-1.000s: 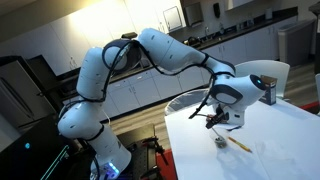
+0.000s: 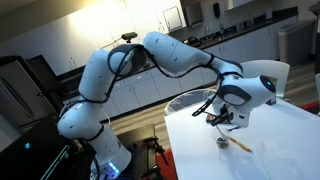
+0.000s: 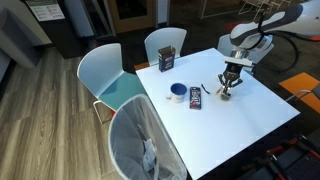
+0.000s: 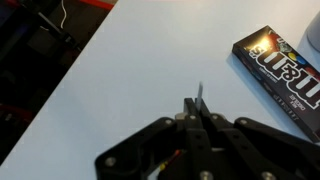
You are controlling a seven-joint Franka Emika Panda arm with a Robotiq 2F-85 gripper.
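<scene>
My gripper is shut over the white table (image 4: pixel 130 60). A thin grey stick (image 4: pixel 199 94) stands out from between its fingertips in the wrist view; its far end is hidden behind the fingers. In exterior view 1, a small silvery object (image 2: pixel 222 142) sits on the table just below the gripper (image 2: pixel 213 118), with a yellow pencil-like strip (image 2: pixel 239 144) beside it. Whether the stick joins the silvery object cannot be made out. Something red and yellow (image 4: pixel 172 161) shows partly beneath the fingers.
An M&M's box (image 4: pixel 285 70) lies flat nearby. A blue and white mug (image 3: pixel 178 93), an upright dark box (image 3: pixel 168 60) and a small dark curved item (image 3: pixel 206 86) are on the table. A lined bin (image 3: pixel 145 140) and chairs (image 3: pixel 120 80) stand around it. The table's near part is clear.
The silvery object below my gripper appears slightly shifted to the right in exterior view 1. The arm has moved a little to the right in exterior view 1, and the gripper with it.
</scene>
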